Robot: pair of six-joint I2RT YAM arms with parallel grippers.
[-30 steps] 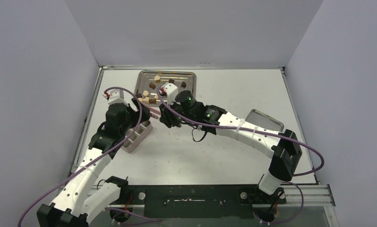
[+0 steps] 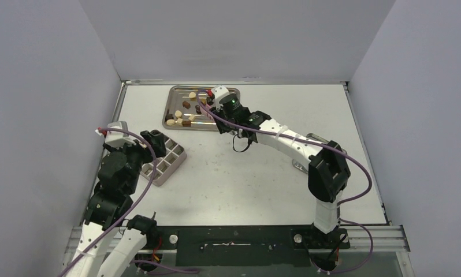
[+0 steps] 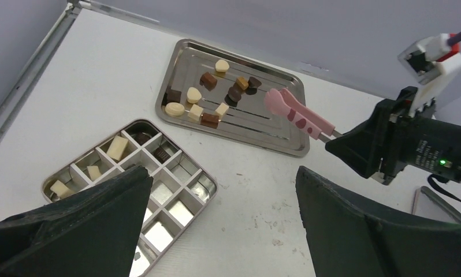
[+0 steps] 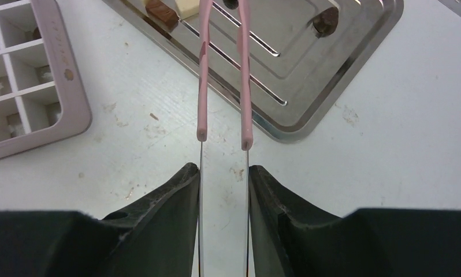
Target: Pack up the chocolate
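A steel tray [image 3: 263,130] holds several dark, brown and cream chocolates [image 3: 208,81]. My right gripper is over it, pink-tipped tongs part open with nothing held between them. My left gripper stands open over the front left, beside the pink compartment box [image 3: 182,228], with nothing between its fingers. Some compartments hold cream and dark pieces; the rest visible are empty.
Another grey tray [image 2: 320,138] lies at the right, partly hidden by the right arm. The middle and front of the white table are clear. Walls bound both sides and the back.
My right gripper has moved back and rightward over the steel tray. My left arm has drawn left and forward, uncovering more of the box.
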